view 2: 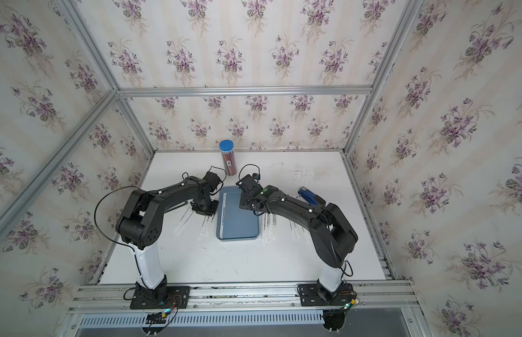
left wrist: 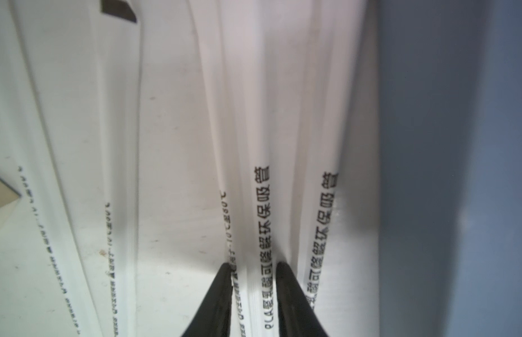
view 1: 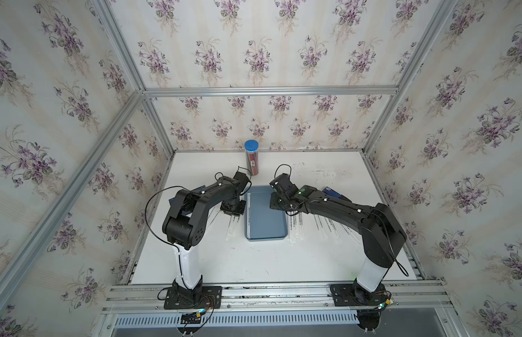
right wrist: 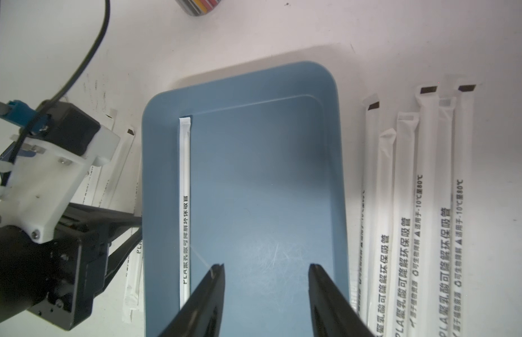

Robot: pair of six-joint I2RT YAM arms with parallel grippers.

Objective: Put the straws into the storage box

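Observation:
A blue-grey storage box (view 1: 266, 224) lies mid-table, one wrapped straw (right wrist: 184, 191) along its left side. Left of the box, my left gripper is down among several straws, shut on a printed straw (left wrist: 255, 134); other straws (left wrist: 117, 168) lie beside it. My right gripper hangs open over the box, nothing between its fingers. Several more straws (right wrist: 407, 196) lie right of the box.
A jar with a blue lid (view 1: 251, 154) stands behind the box. A blue object (view 2: 307, 195) lies at the right, partly behind the right arm. The table's front strip (view 1: 261, 264) is clear.

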